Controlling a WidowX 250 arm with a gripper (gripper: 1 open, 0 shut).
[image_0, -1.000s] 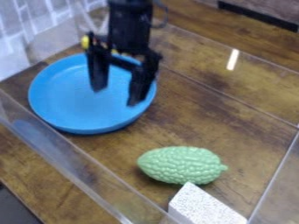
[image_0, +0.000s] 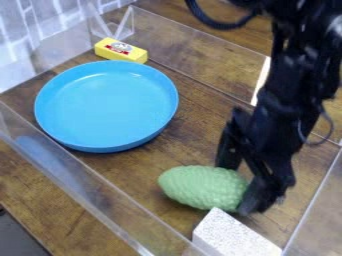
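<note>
My black gripper (image_0: 249, 170) is low at the right, open, its fingers over and around the right part of a green bumpy gourd-like object (image_0: 194, 186), partly hiding it. Whether the fingers touch it I cannot tell. A blue round plate (image_0: 104, 105) lies at the upper left on the wooden surface.
A speckled white block (image_0: 233, 236) sits just in front of the green object. A yellow box (image_0: 120, 50) lies behind the plate. Clear plastic walls border the work area. Bare wood (image_0: 187, 135) shows between plate and gripper.
My gripper has moved from over the blue plate rightward and down onto the green object, which it now partly covers.
</note>
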